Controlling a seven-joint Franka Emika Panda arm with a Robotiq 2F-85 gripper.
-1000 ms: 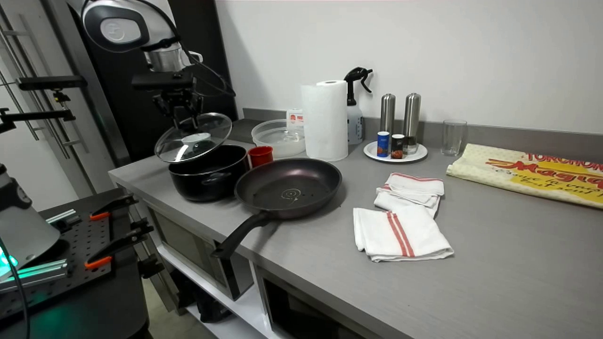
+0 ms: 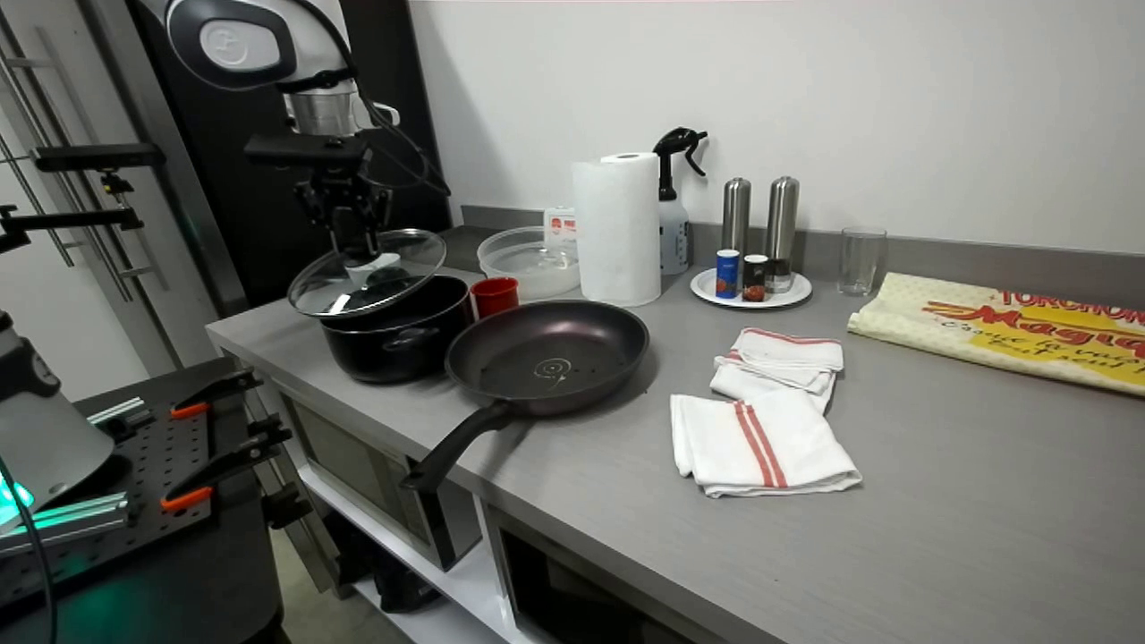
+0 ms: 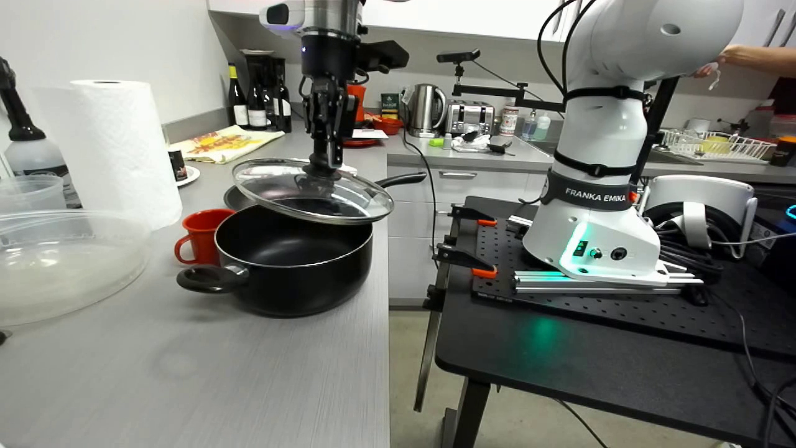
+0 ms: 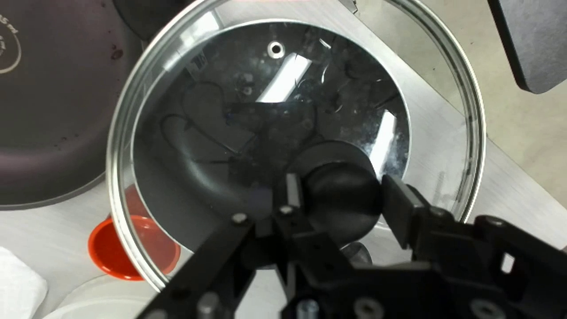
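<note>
My gripper is shut on the round black knob (image 4: 343, 202) of a glass lid (image 4: 287, 85). In the second exterior view the lid (image 3: 261, 179) hangs tilted over the black pot (image 3: 298, 287), its metal rim sloping down on the table side. Much of the pot's opening shows beneath it, and the lid sits off-centre from the pot. From the first exterior view, the lid (image 2: 322, 292) leans over the pot (image 2: 376, 354); whether their rims touch at any place I cannot tell. The gripper (image 3: 326, 165) stands above the knob, its fingers pointing down.
A frying pan (image 2: 569, 354) stands right beside the pot, its handle past the counter edge. A red mug (image 3: 199, 238), a clear plastic bowl (image 3: 67, 261) and a paper towel roll (image 2: 618, 231) are close by. Folded towels (image 2: 762, 445) lie farther right.
The lid has come down slightly and lies flatter than a second ago, still in my gripper. The arm's upper part has shifted a little to the right. Pot and pan have stayed put.
</note>
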